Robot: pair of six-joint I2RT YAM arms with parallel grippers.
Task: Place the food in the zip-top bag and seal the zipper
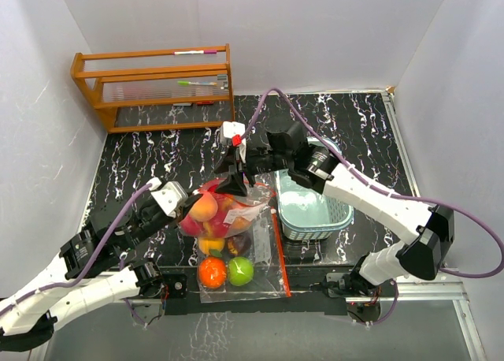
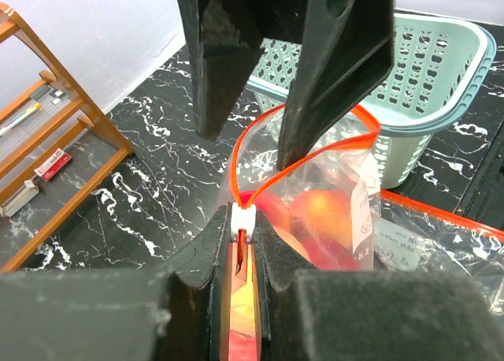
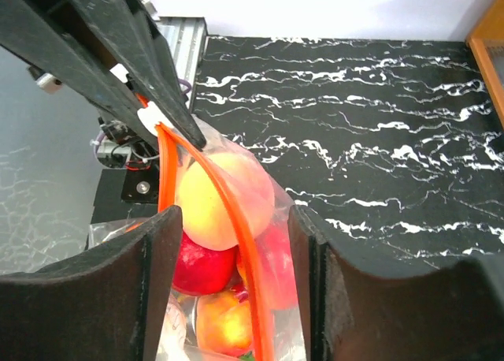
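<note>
A clear zip top bag with an orange zipper edge (image 2: 315,152) holds several fruits, among them a peach (image 3: 224,202) and a red apple (image 3: 201,265). My left gripper is shut on the bag's white zipper slider (image 2: 242,219) at one end of the edge. Over the bag's mouth, my right gripper stands part open; in its wrist view the orange strip passes between the two fingers. The mouth gapes in a loop. Whether the right fingers touch the strip cannot be told.
Another clear bag with an orange edge (image 1: 280,251) lies flat at the front, near an orange tomato-like fruit (image 1: 212,272) and a green apple (image 1: 240,270). An empty pale basket (image 1: 315,233) stands to the right. A wooden rack (image 1: 150,128) is at the back left.
</note>
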